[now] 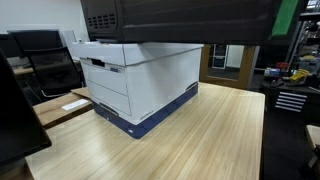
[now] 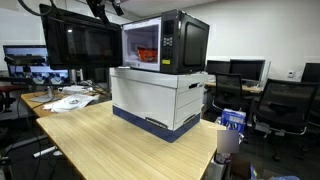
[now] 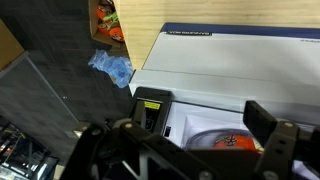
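Observation:
A black microwave (image 2: pixel 184 42) stands open on a white file box, with a red-orange bowl (image 2: pixel 148 55) inside. Its wide dark door (image 2: pixel 80 48) swings out to the left in exterior view 2. Seen from above in the wrist view are the microwave's control panel (image 3: pixel 152 112) and the red-orange bowl (image 3: pixel 235 141) in the cavity. My gripper is open, its two dark fingers wide apart over the microwave front, with nothing visible between them. Exterior view 1 shows only the microwave's dark underside and door (image 1: pixel 200 22), not the gripper.
The white file box rests on a blue base (image 1: pixel 150 124) on the wooden table (image 1: pixel 190 140). Table space in front of it is clear. A crumpled blue-clear bag (image 3: pixel 112 66) lies beyond the table edge. Office chairs (image 2: pixel 282 105) stand behind.

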